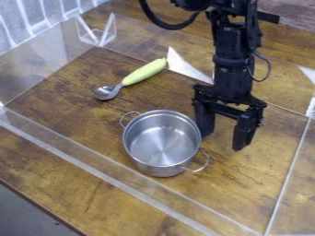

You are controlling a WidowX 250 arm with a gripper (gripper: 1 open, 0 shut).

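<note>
My black gripper (226, 127) hangs open over the wooden table, just to the upper right of a steel pot (160, 149) with two wire handles. Nothing shows between its fingers. At the upper left lies a spoon (106, 92) with a pale green, elongated handle on the table.
Clear plastic walls (74, 158) run along the left, front and right of the work area. The wooden table (62, 83) is bare left of the spoon and to the right of the pot.
</note>
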